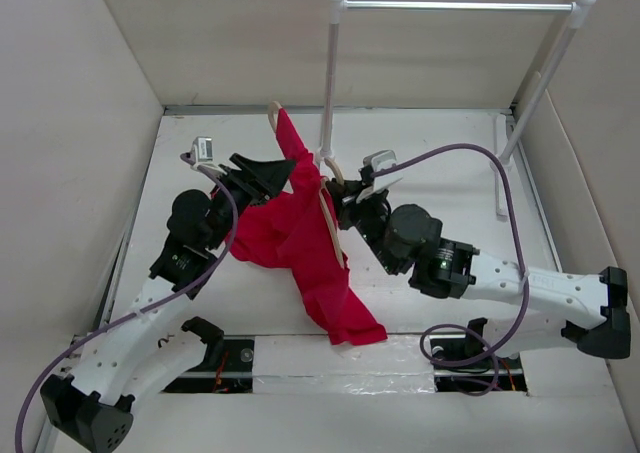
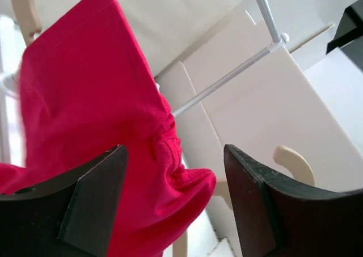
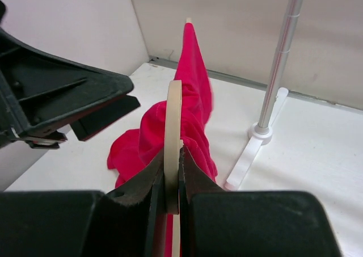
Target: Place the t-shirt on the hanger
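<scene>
The red t-shirt [image 1: 305, 253] hangs draped over the wooden hanger, its lower part spreading down toward the front edge; in the left wrist view it covers much of the frame, with hanger ends showing behind it. My right gripper is shut on the hanger, near the shirt's right side. My left gripper [image 1: 270, 178] stands open just left of the shirt; in the left wrist view its two fingers [image 2: 85, 200] frame the cloth, with nothing clearly held between them.
A white rail rack [image 1: 450, 6] stands at the back right, its left post [image 3: 278, 58] close behind the hanger. The white floor [image 1: 440, 153] under the rack is clear. Walls enclose the sides and back.
</scene>
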